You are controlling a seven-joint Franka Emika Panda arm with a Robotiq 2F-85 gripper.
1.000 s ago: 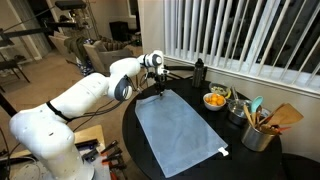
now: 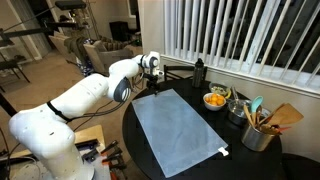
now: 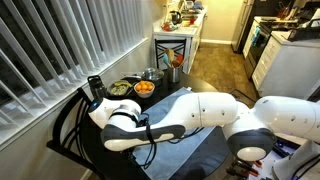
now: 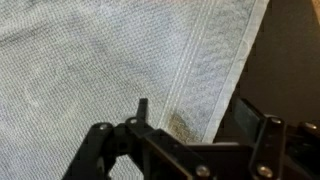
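A pale grey-blue towel (image 2: 180,132) is spread on the dark round table, its far end beneath my gripper (image 2: 154,88). In the wrist view, the towel's hemmed edge (image 4: 222,95) runs down between the fingers of my gripper, which stand apart. The weave looks flat there, with a small brownish patch (image 4: 180,128) near the hem. No cloth shows pinched between the fingertips. In exterior view 2 the arm covers much of the towel (image 3: 178,153) and the fingers are hard to make out.
Along the table's blind side stand a black bottle (image 2: 198,74), a bowl of oranges (image 2: 215,101), a metal pot (image 2: 257,138) of utensils and a green-filled bowl (image 3: 119,88). Dark bare table (image 4: 288,60) lies beside the towel's hem.
At the far end of the towel my gripper has shifted slightly to the left and down. Most of the towel and the surrounding objects look unmoved.
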